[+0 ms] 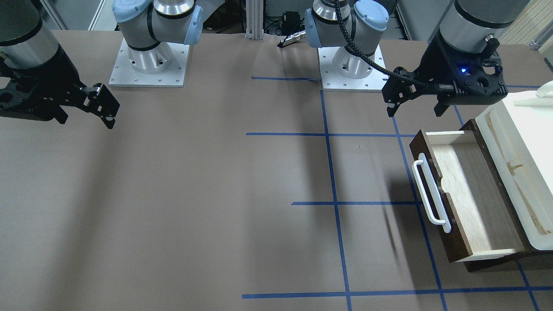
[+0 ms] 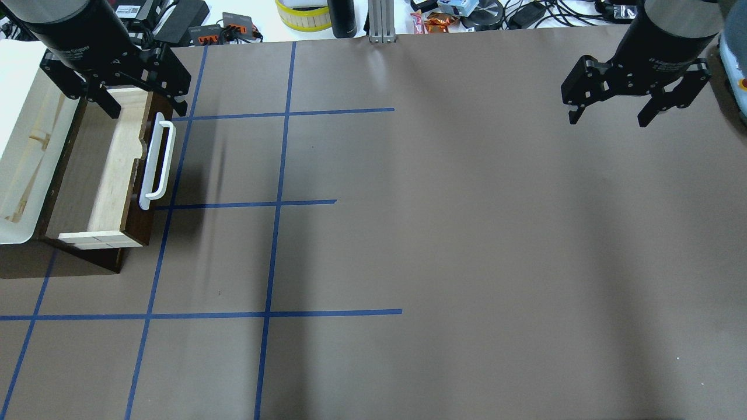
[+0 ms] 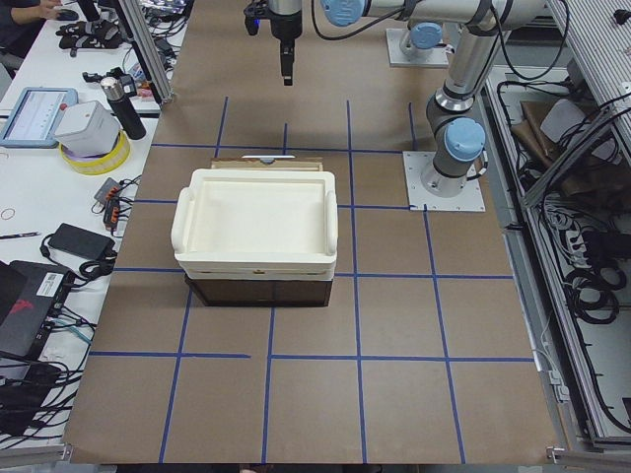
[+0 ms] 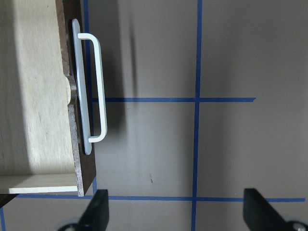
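Observation:
A small dark wooden box with an open drawer (image 1: 474, 197) stands at the right of the front view, with a white handle (image 4: 99, 86) on the drawer's front. The drawer looks empty. A white plastic tray (image 3: 254, 225) sits on top of the box. My gripper hangs open above the table beside the drawer, its fingers wide apart at the bottom of the wrist view, nothing between them.
A second arm's gripper (image 2: 607, 115) hangs at the opposite side in the top view. The middle of the taped table (image 2: 455, 231) is clear. A cluttered side bench (image 3: 39, 187) runs along one edge.

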